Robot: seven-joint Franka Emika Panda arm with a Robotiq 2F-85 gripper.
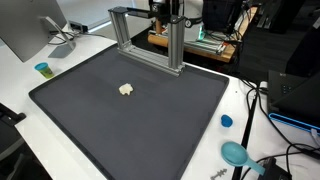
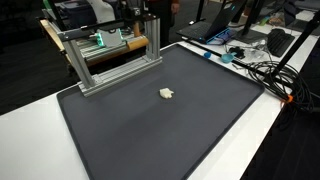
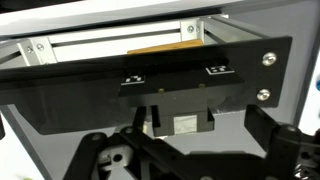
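Note:
In the wrist view my gripper stands open, its dark fingers (image 3: 268, 132) spread to either side of a black block-like part (image 3: 184, 103). That part sits on a long black panel (image 3: 85, 92) and carries a pale grey patch on its lower face. Whether the fingers touch it, I cannot tell. A small cream-coloured piece (image 1: 126, 89) lies on the dark grey mat, well away from the metal frame (image 1: 150, 58); exterior view 2 also has this cream piece (image 2: 166, 93). The gripper is hard to make out in the exterior views.
The mat (image 2: 180, 130) is mostly bare. Beside it lie a blue round item (image 1: 226, 121) and a turquoise cup-like item (image 1: 238, 154). A small green-and-blue container (image 1: 44, 70) stands at the left. Loose cables (image 2: 262, 72) lie beyond the mat.

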